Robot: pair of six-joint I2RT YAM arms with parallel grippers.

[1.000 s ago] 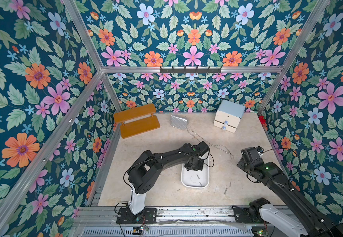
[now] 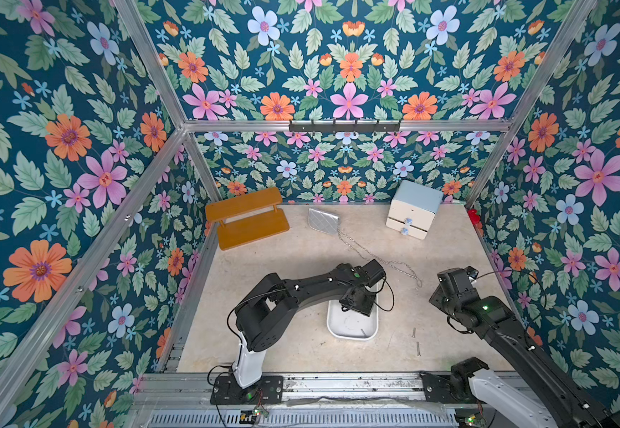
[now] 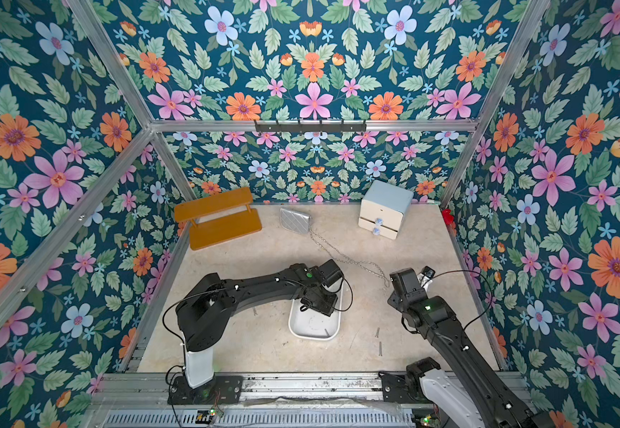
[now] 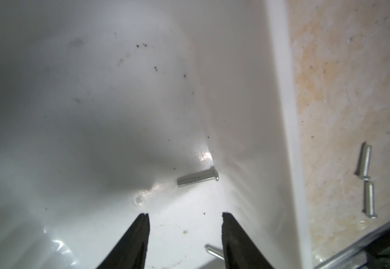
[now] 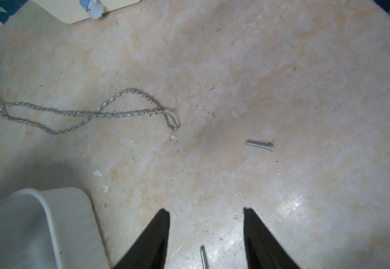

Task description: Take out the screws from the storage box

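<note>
The white storage box [image 2: 352, 337] stands mid-table in both top views, partly covered by my left arm. In the left wrist view, one silver screw [image 4: 198, 177] lies on the box floor, ahead of my left gripper. Another screw [image 4: 214, 252] shows beside the right finger, partly cut off by it. My left gripper is over the box, its fingers apart and empty. Two more screws, an upper one [image 2: 414, 332] and a lower one [image 2: 418, 348], lie on the table right of the box. My right gripper hangs above the table, fingers apart, nothing between them.
A chain [image 2: 381, 259] trails from a silver purse [image 2: 323, 221] toward the table's middle right. At the back stand a brown rack [image 2: 252, 229] and a small drawer cabinet [image 2: 415, 203]. Table with a few loose screws on it lies between the box and the right arm.
My left arm has shifted a little toward the front over the box. The two table screws have rolled slightly, the lower one rightward. The right arm has moved only slightly.
</note>
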